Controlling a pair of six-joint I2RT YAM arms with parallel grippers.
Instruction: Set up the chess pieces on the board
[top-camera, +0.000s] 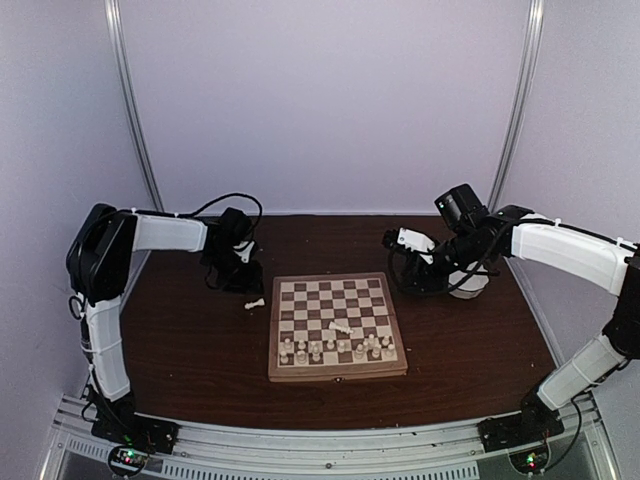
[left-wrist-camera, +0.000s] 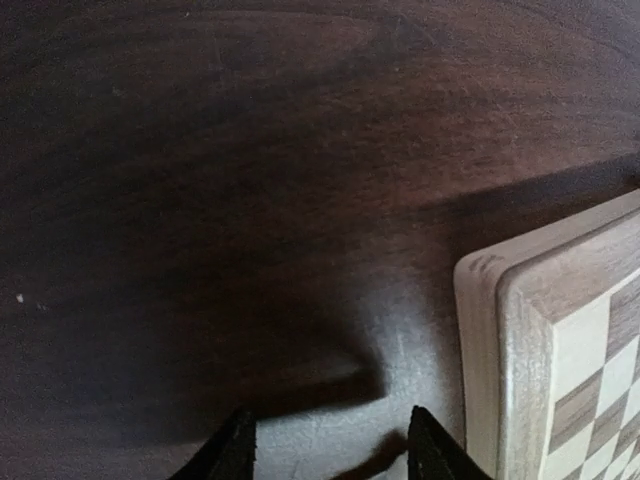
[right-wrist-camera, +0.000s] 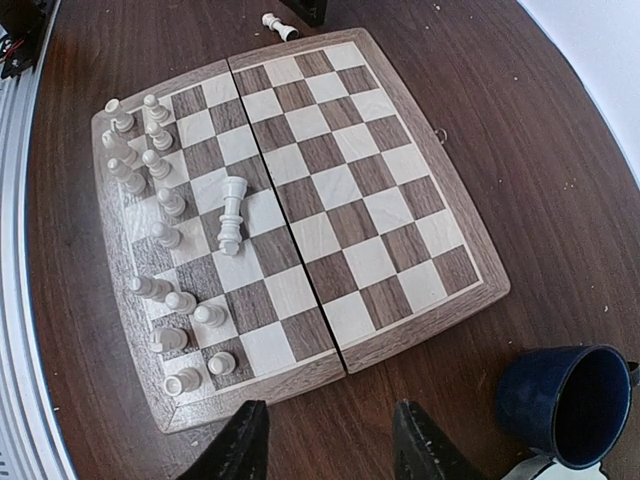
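Note:
The chessboard (top-camera: 338, 279) lies on the table, its near rows holding several upright white pieces (right-wrist-camera: 172, 201). A tall white piece (right-wrist-camera: 231, 215) is on its side on the board. Off the board's left edge, another white piece (top-camera: 255, 304) lies at a slant, close to my left gripper. That gripper is partly open over bare wood, and its wrist view shows no piece between the fingers, only the board's corner (left-wrist-camera: 500, 290). To the board's right, my right gripper also stands partly open and empty.
A dark blue mug (right-wrist-camera: 535, 400) stands past the board's edge, with part of a white object (right-wrist-camera: 540, 470) beside it. The far half of the board is bare, and the dark table (top-camera: 200, 360) has wide free room at left.

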